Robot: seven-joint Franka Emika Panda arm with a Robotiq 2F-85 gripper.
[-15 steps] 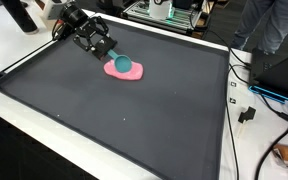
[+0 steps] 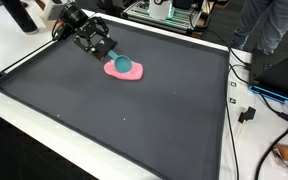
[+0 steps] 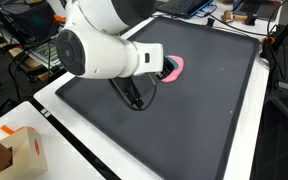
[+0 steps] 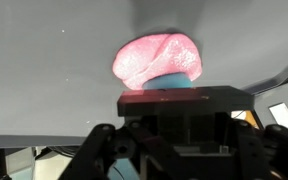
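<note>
A pink, rounded, flat piece (image 2: 133, 73) lies on the dark tabletop, and a teal cup-like thing (image 2: 121, 63) with a round opening is over it, its mouth facing the room side. My gripper (image 2: 109, 53) reaches in from the upper left and is shut on the teal cup's far side. From the wrist, the pink piece (image 4: 156, 58) shows beyond a strip of the blue-teal cup (image 4: 170, 81); the dark fingers (image 4: 144, 103) cover the rest, so the grip itself is hidden. Whether the cup touches the pink piece I cannot tell.
The grey tabletop (image 2: 149, 105) is bare to the front and right of the pink piece. Cables and equipment lie beyond its right edge. A wooden-topped box (image 3: 22, 155) stands off the table at the near left.
</note>
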